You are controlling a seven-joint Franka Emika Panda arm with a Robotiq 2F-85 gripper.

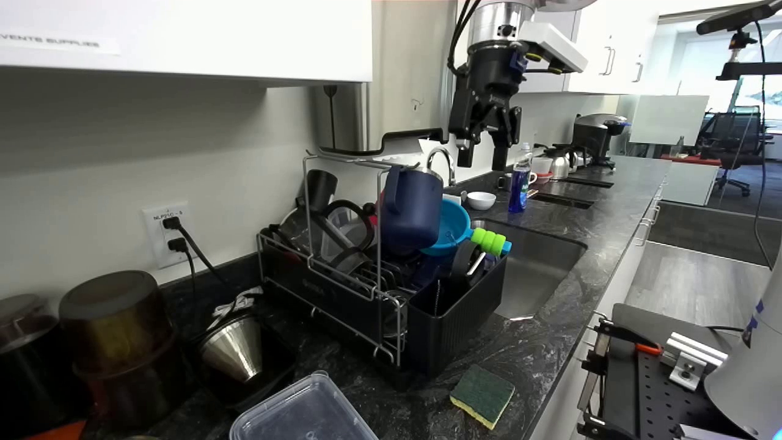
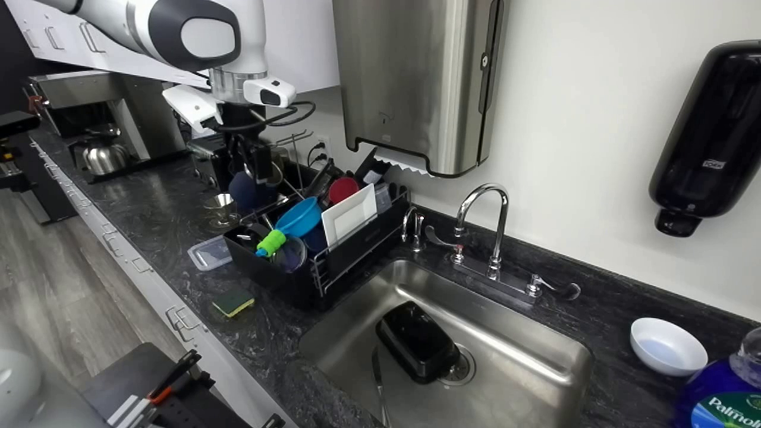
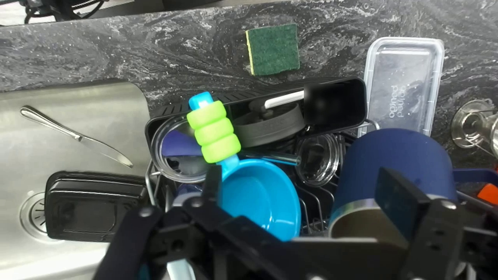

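My gripper hangs above the dish rack, fingers apart and nothing between them. In the wrist view its fingertips frame the blue bowl and the mug from above. A navy mug rests tilted on the rack. Beside it sits the blue bowl with a green ribbed handle. The black rack is full of dishes, with a white square plate standing in it. A green and yellow sponge lies on the counter in front of the rack.
The sink adjoins the rack and holds a black container and a knife. A clear plastic lid lies past the rack. A paper towel dispenser hangs close above. Counter around the sponge is free.
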